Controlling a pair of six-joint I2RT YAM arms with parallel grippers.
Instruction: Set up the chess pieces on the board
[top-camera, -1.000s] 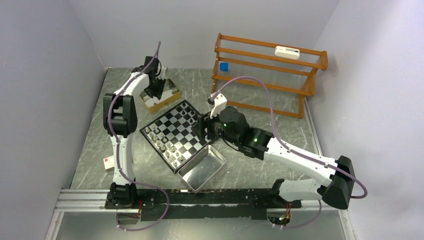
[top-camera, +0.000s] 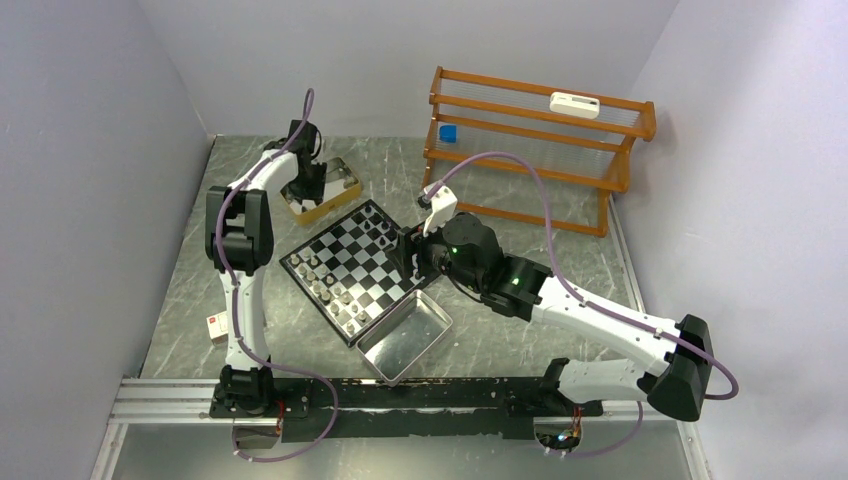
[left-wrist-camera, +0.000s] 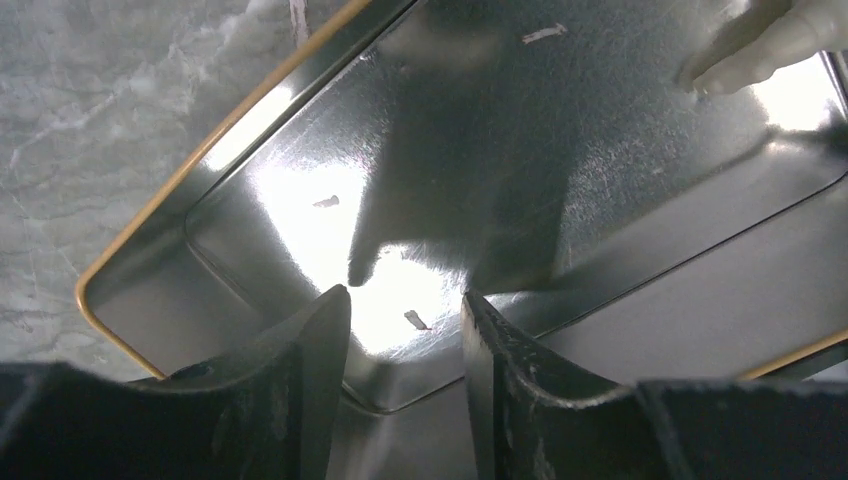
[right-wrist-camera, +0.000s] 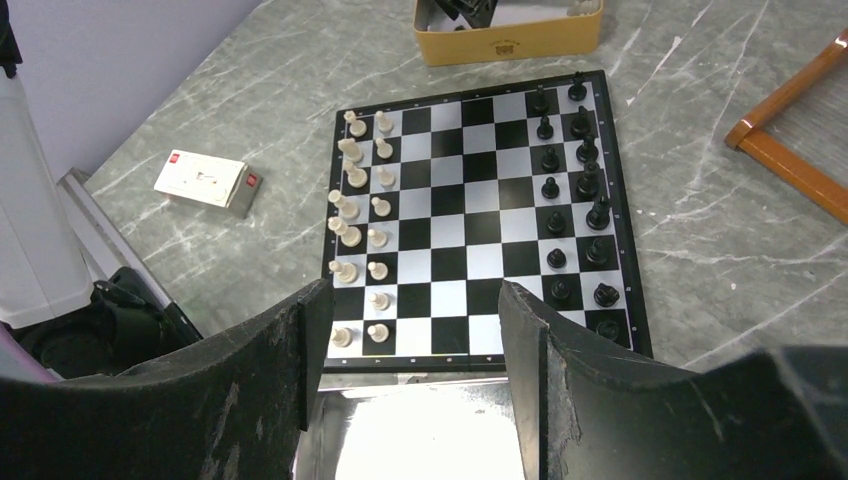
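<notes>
The chessboard (right-wrist-camera: 463, 225) carries white pieces (right-wrist-camera: 350, 234) along its left side and black pieces (right-wrist-camera: 587, 184) along its right, with the middle clear. My left gripper is over the gold-rimmed container (top-camera: 335, 204) at the back left, part open with nothing between its fingers. A pale piece (left-wrist-camera: 760, 55) lies inside that container at the upper right of the left wrist view. My right gripper hangs open and empty over the board's right portion, facing across it.
A steel tray (top-camera: 404, 336) sits in front of the board. A wooden rack (top-camera: 531, 164) stands at the back right, a small white box (right-wrist-camera: 199, 178) at the left. Bare table shows right of the tray.
My left gripper has shifted slightly toward the front over the container in the top view. The right arm is nearly still, and the board looks unchanged.
</notes>
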